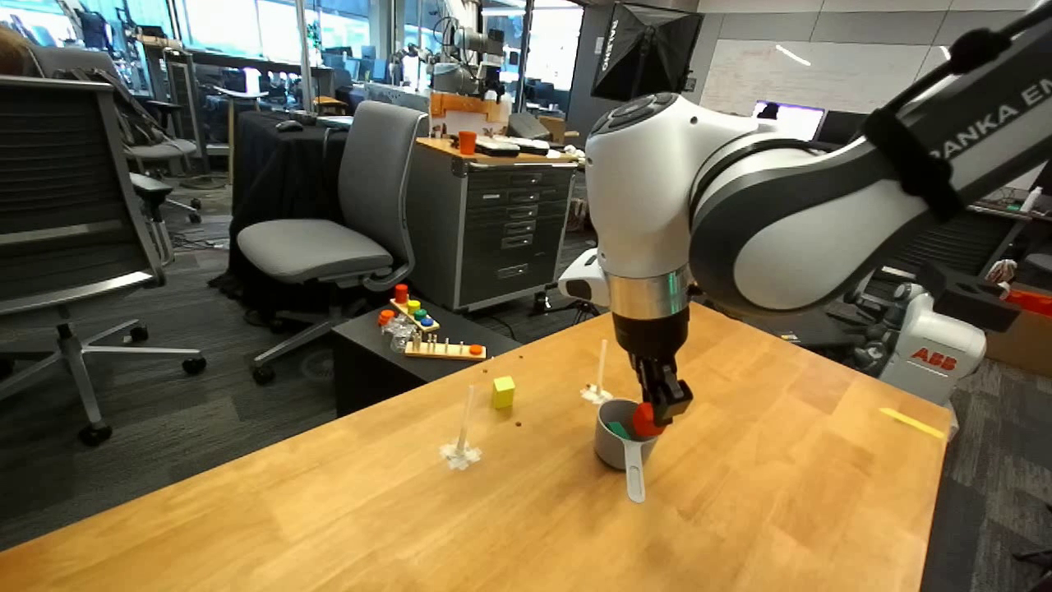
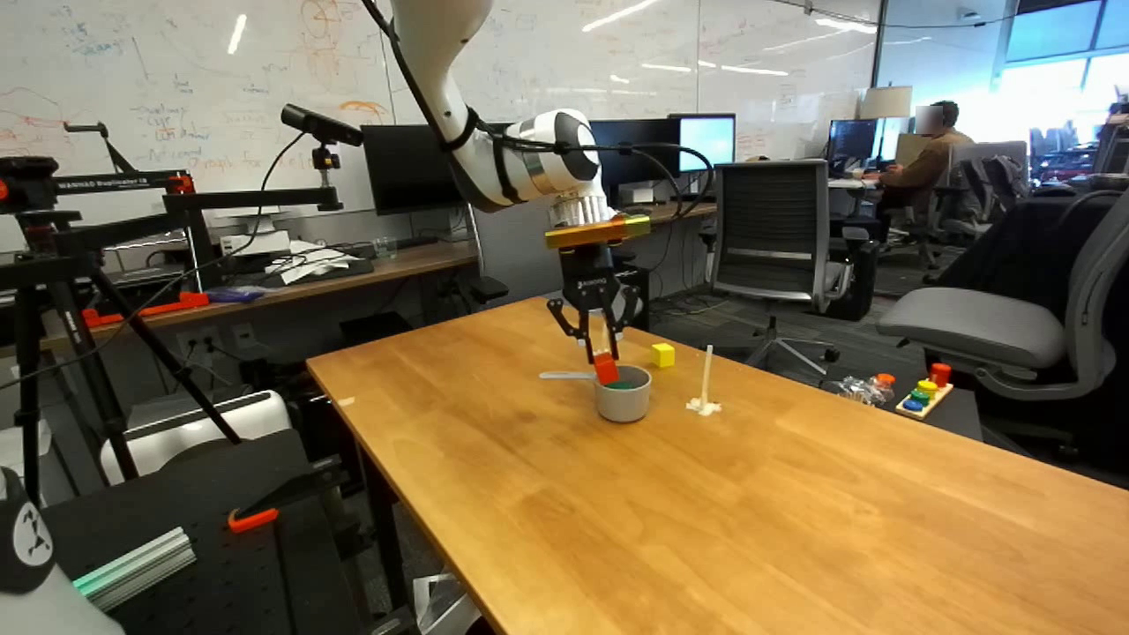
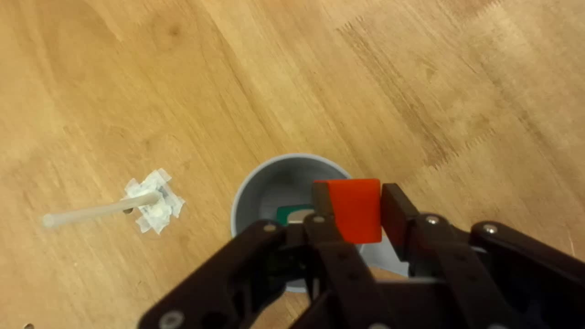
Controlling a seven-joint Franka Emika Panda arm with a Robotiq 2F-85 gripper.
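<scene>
Between the fingertips of my gripper is a red block (image 3: 359, 213), held firmly with the fingers shut on it. The block is over the handle side of a grey measuring cup (image 1: 609, 449), near its rim. In exterior view 2 it overlaps the left part of the cup's mouth (image 2: 632, 379); whether it touches the rim I cannot tell. Inside the cup lies a green piece (image 3: 290, 212), partly covered by the gripper in the wrist view. The cup stands upright, with its handle (image 1: 634, 477) pointing to the front in exterior view 1.
A yellow cube (image 1: 503, 391) sits farther back on the table. Two thin upright pegs are taped down, one left peg (image 1: 466, 424) and another peg (image 1: 602, 370) behind the cup. The table's front (image 2: 794, 529) is bare in exterior view 2.
</scene>
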